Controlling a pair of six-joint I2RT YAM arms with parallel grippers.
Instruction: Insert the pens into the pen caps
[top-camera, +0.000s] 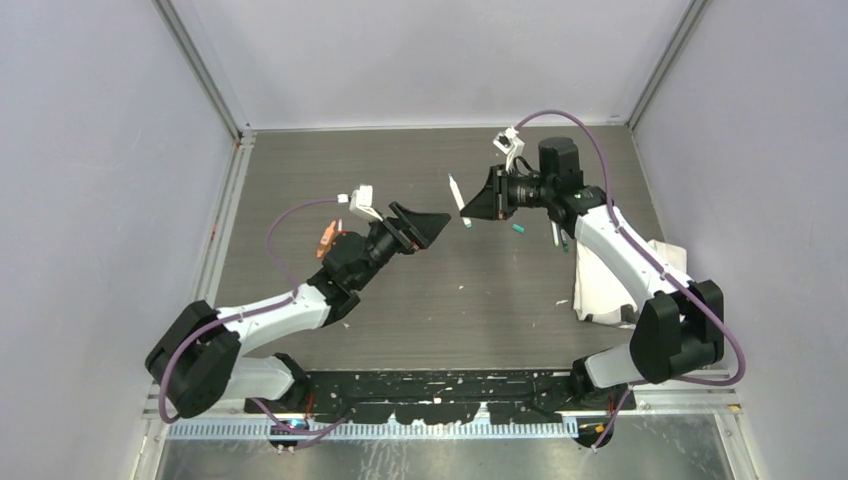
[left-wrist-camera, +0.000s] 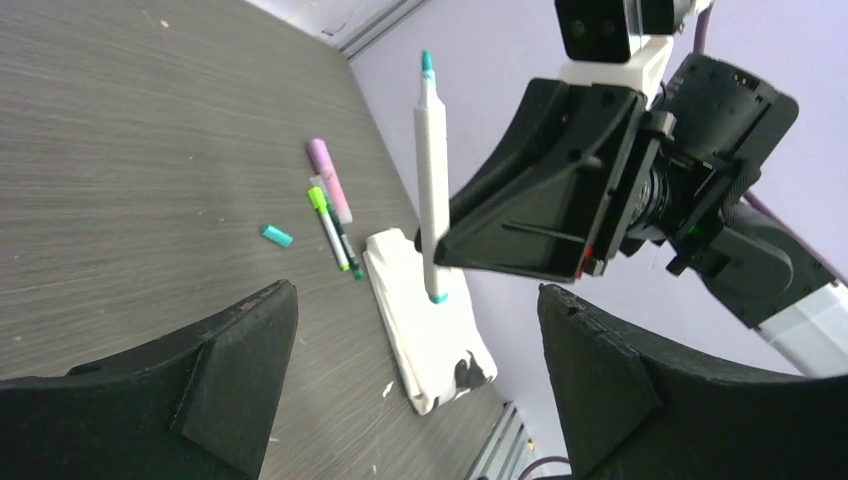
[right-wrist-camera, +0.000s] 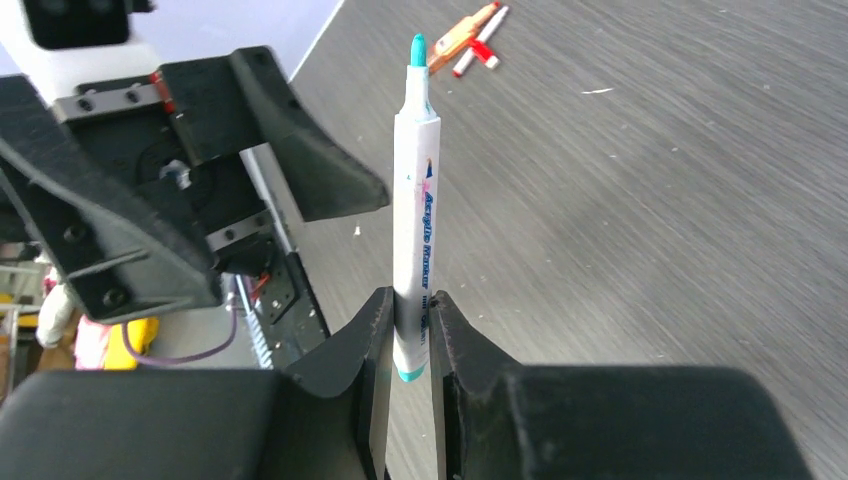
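My right gripper is shut on a white marker pen (right-wrist-camera: 414, 190) with a teal tip and a teal lower end, raised above the table. In the right wrist view the pen stands upright between the fingers. Facing it from the left, my left gripper (top-camera: 437, 227) is open and empty, its fingers (left-wrist-camera: 225, 380) wide apart in the left wrist view. A gap separates it from the pen. The loose teal cap (left-wrist-camera: 277, 236) lies on the table. Beyond it are a purple marker (left-wrist-camera: 328, 175), a lime-capped pen (left-wrist-camera: 330, 228) and a dark green one (left-wrist-camera: 347, 245).
A folded white cloth (left-wrist-camera: 410, 300) lies at the table's right side. On the left side are an orange marker (top-camera: 327, 237) and, beside it, a white pen (right-wrist-camera: 480, 40) and a red cap (right-wrist-camera: 483, 52). The middle of the table (top-camera: 450, 310) is clear apart from small scraps.
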